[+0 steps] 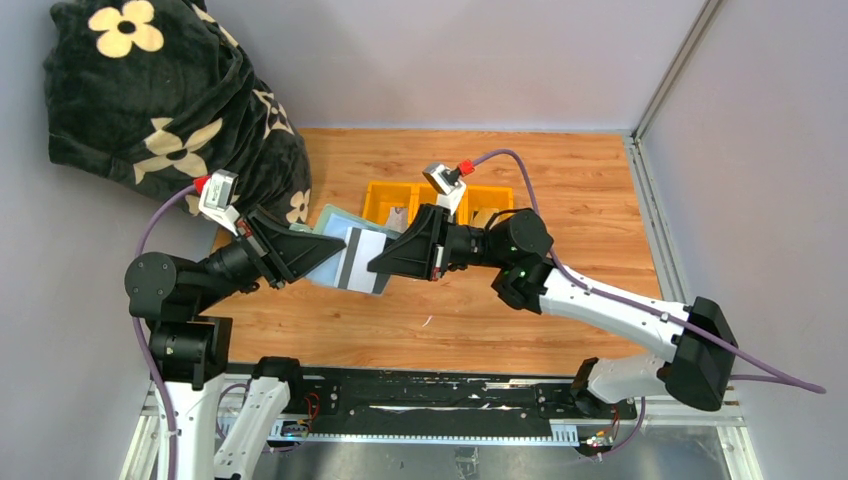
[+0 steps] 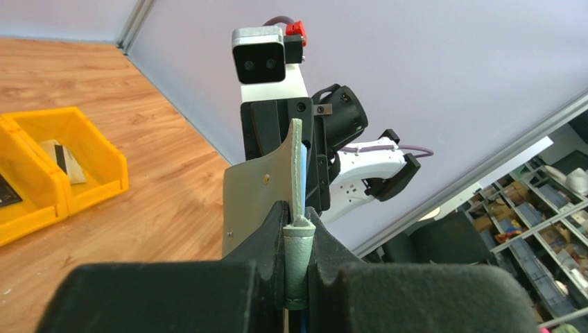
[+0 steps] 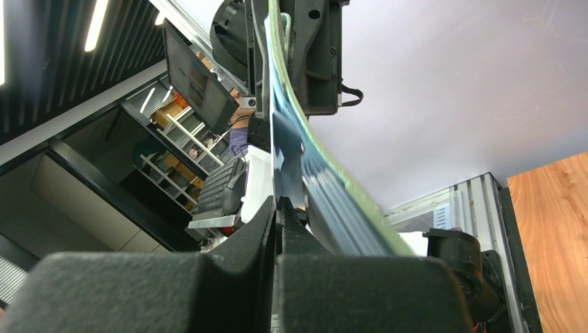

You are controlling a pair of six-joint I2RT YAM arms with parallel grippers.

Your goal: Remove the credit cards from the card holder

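The pale green card holder (image 1: 328, 217) is held up over the table by my left gripper (image 1: 338, 244), shut on its edge. In the left wrist view the holder's thin green edge faces me, its spine clamped between the fingers. A white card with a dark stripe (image 1: 361, 260) lies across the holder's blue sleeves in the top view. On that card's right edge my right gripper (image 1: 372, 268) is shut. The right wrist view shows the thin card edge-on at the fingertips, beside the fanned sleeves (image 3: 333, 201). How far the card remains inside its sleeve is hidden.
Yellow bins (image 1: 382, 197) stand behind the grippers. In the left wrist view, one bin holds a striped light card (image 2: 73, 165) and another a black card (image 2: 8, 193). A dark floral cushion (image 1: 170, 110) fills the back left. The table's front is mostly clear.
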